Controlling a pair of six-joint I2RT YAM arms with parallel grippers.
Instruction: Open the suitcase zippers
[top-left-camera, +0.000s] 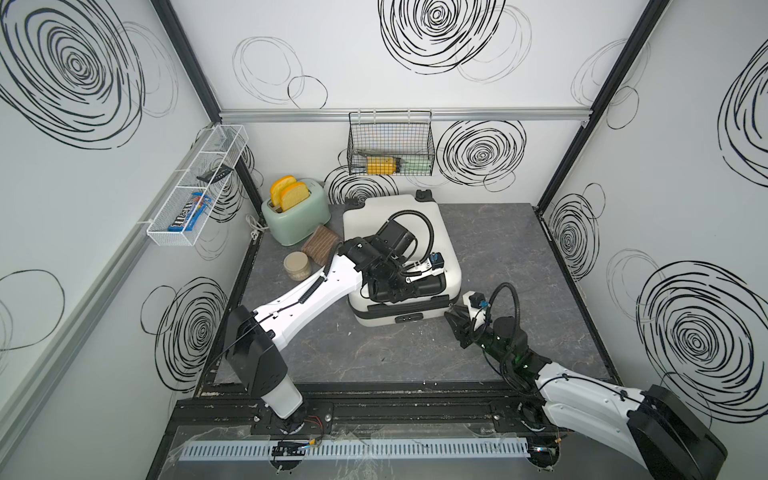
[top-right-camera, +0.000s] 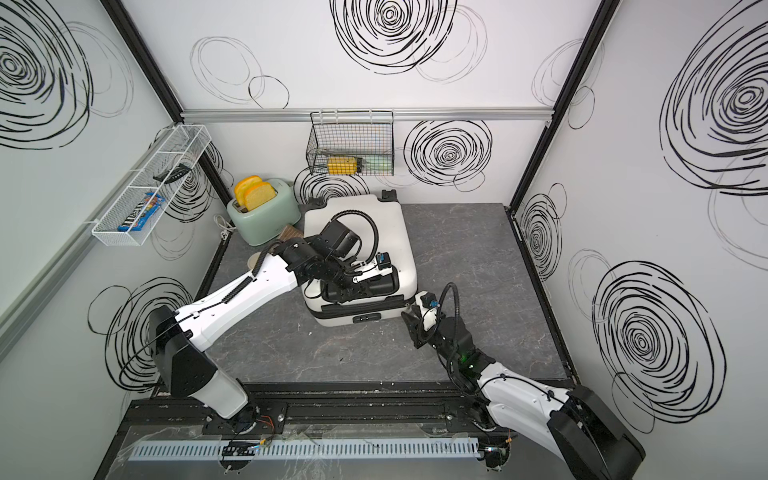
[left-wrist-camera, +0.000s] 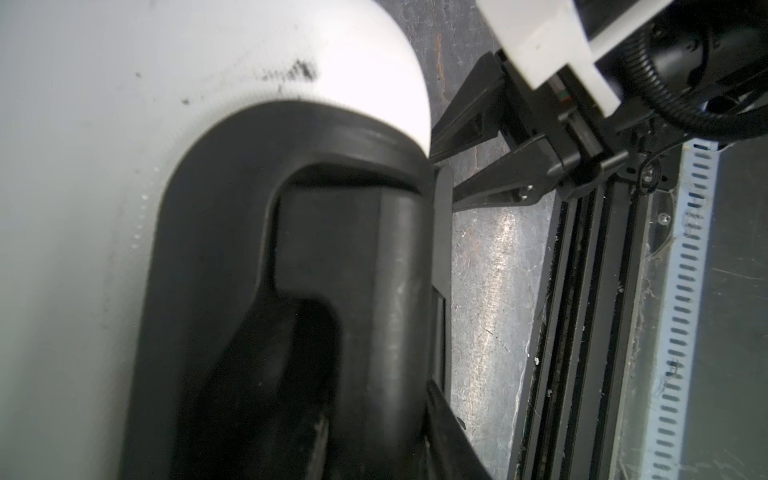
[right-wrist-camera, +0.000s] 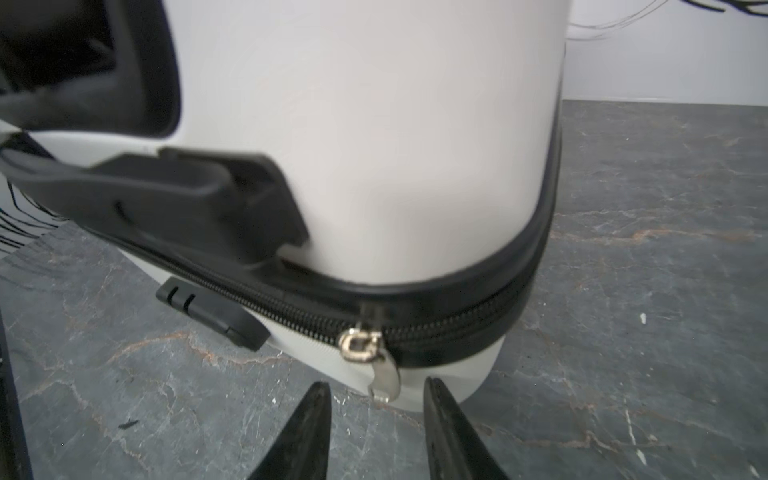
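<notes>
The white suitcase (top-left-camera: 369, 217) lies flat, its black handle (left-wrist-camera: 400, 264) toward the front. My left gripper is shut on this handle; the far ends of its fingers are dark and partly out of frame. Along the front edge runs a black zipper (right-wrist-camera: 300, 320), closed where it shows. Its metal slider (right-wrist-camera: 359, 345) sits near the front right corner, with a metal pull tab (right-wrist-camera: 385, 377) hanging down. My right gripper is open, one fingertip on each side of the tab in the right wrist view; contact does not show.
A green toaster (top-left-camera: 300, 217), a brown block (top-left-camera: 321, 242) and a round beige item (top-left-camera: 297, 265) stand left of the suitcase. A wire basket (top-left-camera: 392, 144) hangs behind. The grey table (top-left-camera: 512, 248) is clear on the right.
</notes>
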